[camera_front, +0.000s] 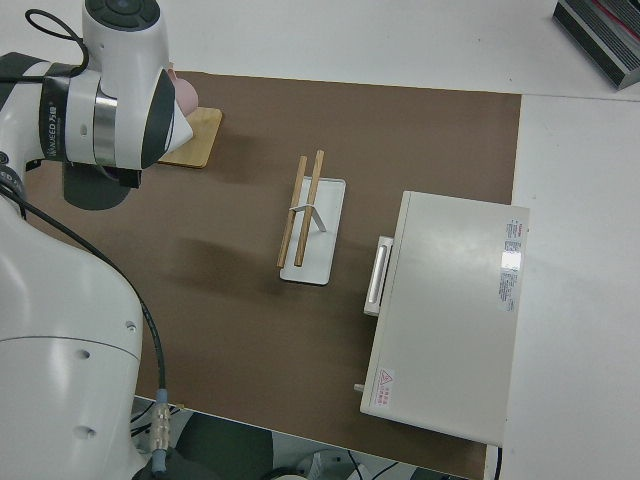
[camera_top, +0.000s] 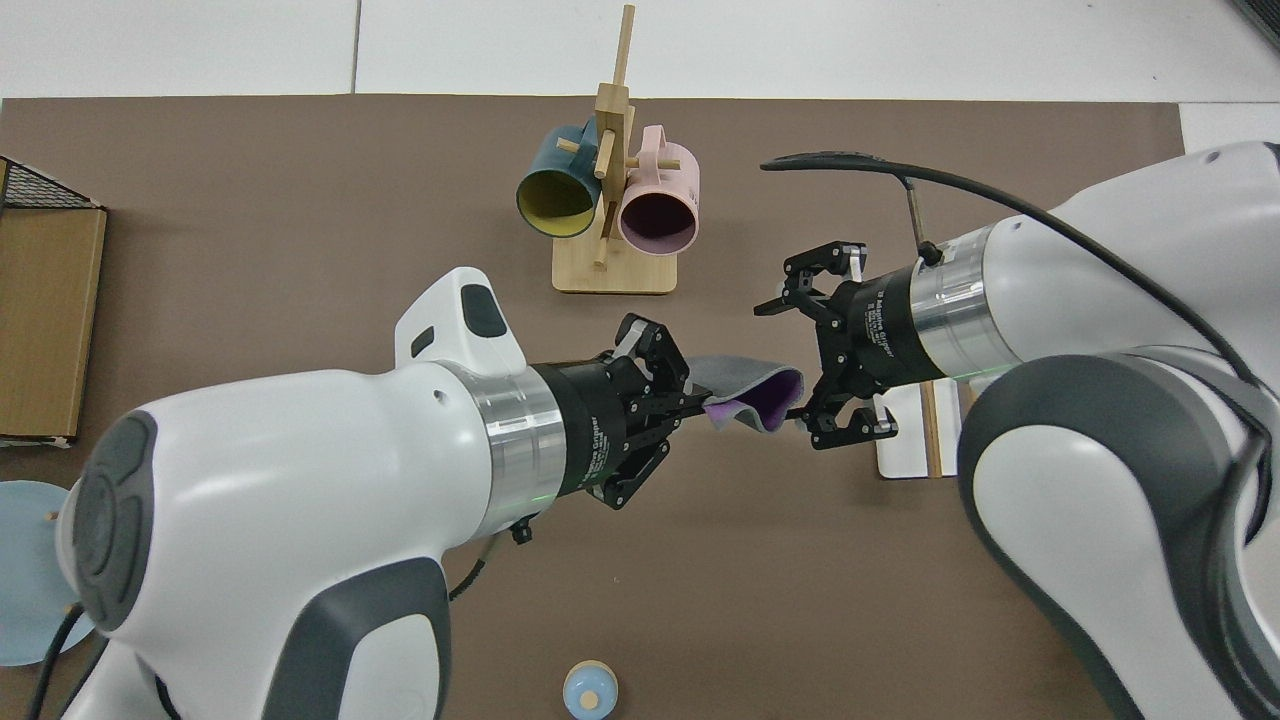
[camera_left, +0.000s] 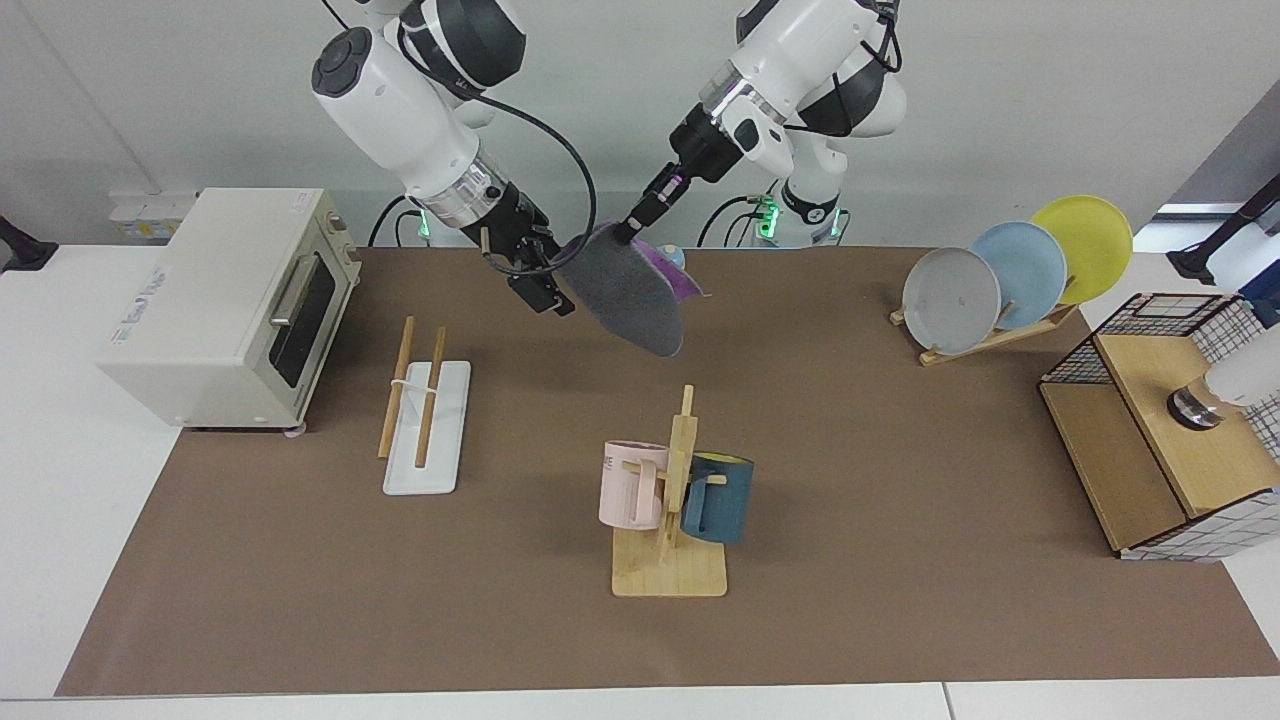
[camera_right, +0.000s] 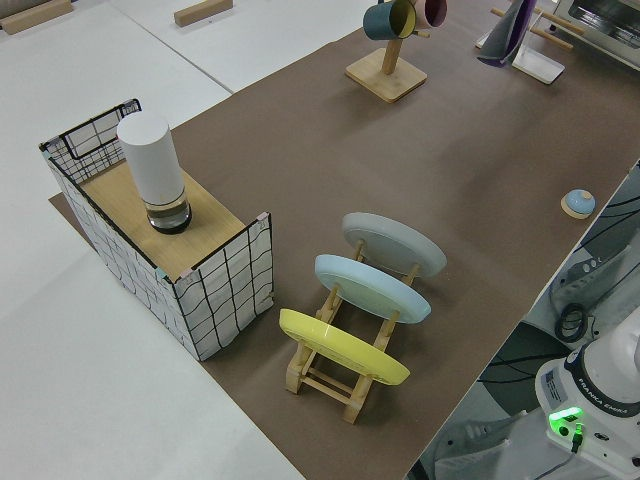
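A grey mitt-like cloth with purple lining (camera_top: 750, 384) hangs between the two arms over the middle of the table; in the left view its grey side (camera_left: 636, 306) faces that camera. My left gripper (camera_top: 684, 396), in the top view, is shut on one end of it. My right gripper (camera_top: 798, 360) has reached the cloth's other side; whether its fingers are open or shut, or touch the cloth, I cannot tell.
A mug tree with pink (camera_top: 659, 204) and blue (camera_top: 552, 186) mugs stands at the back. A white stand with wooden sticks (camera_left: 426, 480), an oven (camera_left: 216, 324), a plate rack (camera_right: 340, 345) and a wire shelf (camera_right: 225, 290) surround the clear middle. A small blue object (camera_top: 590, 690) lies at the front.
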